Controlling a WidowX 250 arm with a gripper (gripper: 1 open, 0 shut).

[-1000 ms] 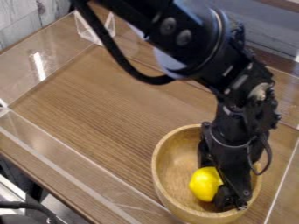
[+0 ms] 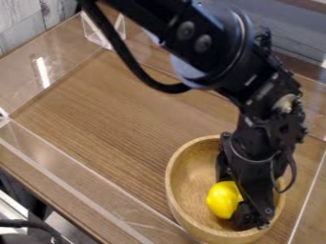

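Note:
A yellow rounded object (image 2: 223,198) lies in a round wooden bowl (image 2: 182,181) at the lower right of the camera view. My black gripper (image 2: 242,195) reaches down from the top into the bowl, its fingers around or just beside the yellow object, which is partly hidden behind them. Whether the fingers grip it or only rest next to it I cannot tell.
The wooden table (image 2: 109,105) is mostly clear to the left and behind the bowl. A clear plastic item (image 2: 102,29) stands at the back left. Dark space lies beyond the table's near left edge.
The arm and gripper have shifted very slightly at the bowl; the yellow object and bowl stay in about the same place.

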